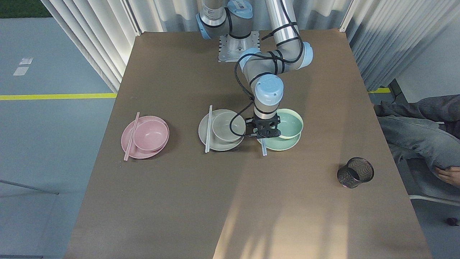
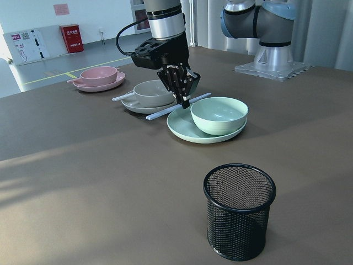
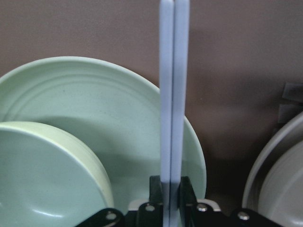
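Observation:
My gripper [image 2: 182, 95] is shut on a pair of pale blue chopsticks [image 3: 166, 104], held level just over the green plate [image 3: 80, 94] beside the green bowl [image 3: 47, 179]; in the front view they [image 1: 263, 147] poke out below the gripper. To the left stand the white plate and bowl [image 1: 227, 126] with white chopsticks [image 1: 208, 133], and farther left a pink bowl [image 1: 150, 134] on a pink plate with pink chopsticks [image 1: 129, 142].
A black mesh cup [image 1: 355, 172] stands at the front right of the brown table, whose front half is otherwise clear. A person sits at the right edge.

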